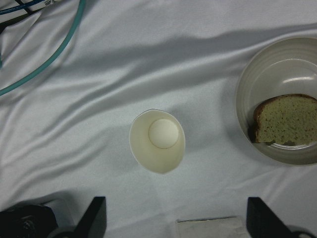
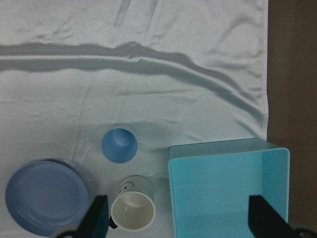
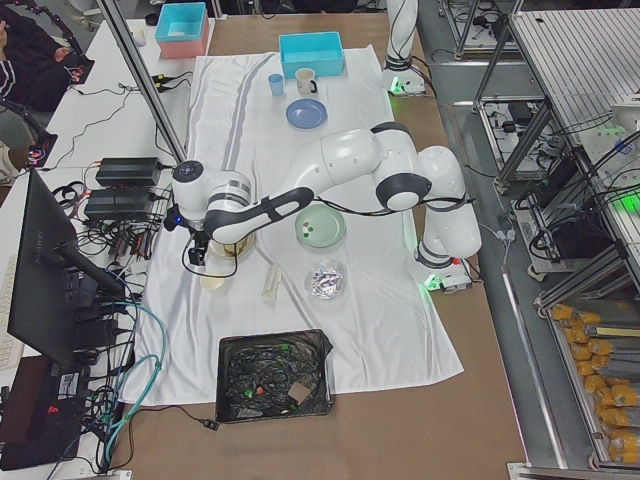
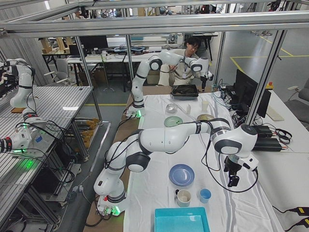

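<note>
My left gripper hangs open above a cream cup; in the left wrist view nothing is between its fingers. Beside the cup, a shallow beige dish holds a slice of bread. My right gripper stands open over the other end of the cloth, where a blue cup, a mug, a blue plate and an empty light-blue bin sit.
A green plate, a foil-covered round item and a pale flat item lie on the white cloth. A black tray is at the near end. A monitor and cables line the left side.
</note>
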